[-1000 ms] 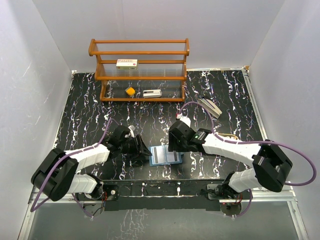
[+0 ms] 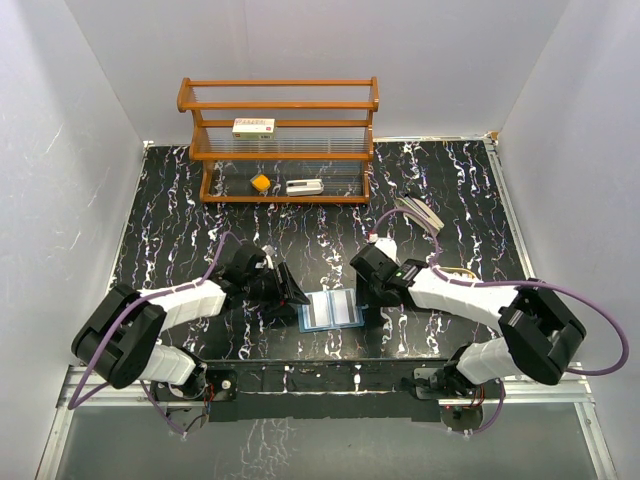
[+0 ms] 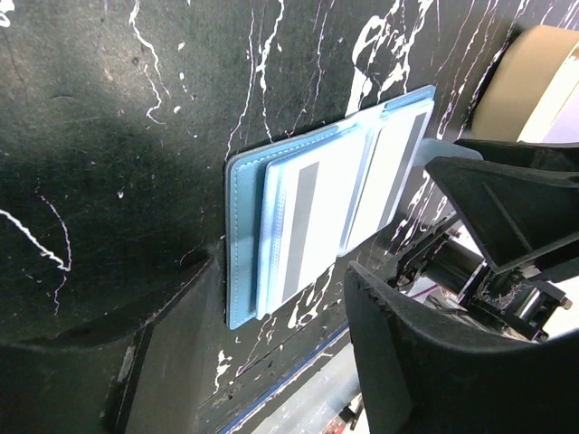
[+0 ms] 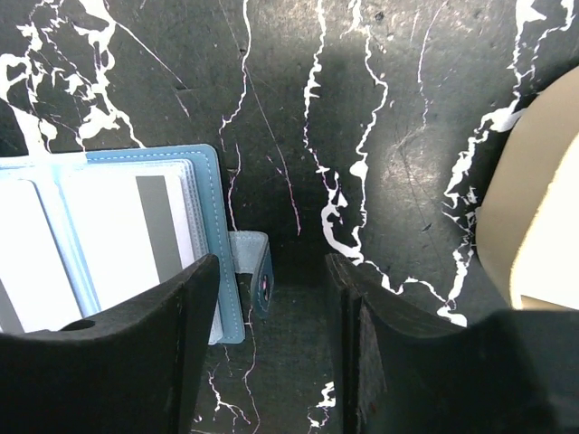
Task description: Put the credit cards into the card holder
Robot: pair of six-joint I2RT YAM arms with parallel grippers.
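The light-blue card holder (image 2: 331,311) lies spread open on the table, between my two grippers. Each half shows a white card (image 3: 312,212) with a dark stripe; the right half's card (image 4: 109,226) appears inside its pocket. At the holder's left edge, my left gripper is part open, its fingertips either side of that end, with no clear grip. My right gripper stands part open at the right edge. A small blue closing tab (image 4: 262,276) sticks up between its fingers, with gaps showing on both sides.
At the back is a wooden rack (image 2: 280,155) holding a white box (image 2: 254,128), an orange item (image 2: 261,183) and a white item (image 2: 304,187). Thin grey-white pieces (image 2: 420,213) lie back right. A beige curved container (image 4: 534,199) stands right of the right gripper.
My right gripper has shifted rightward and slightly toward the front, from over the holder to its right edge. The left gripper has moved slightly rightward. The holder stays put.
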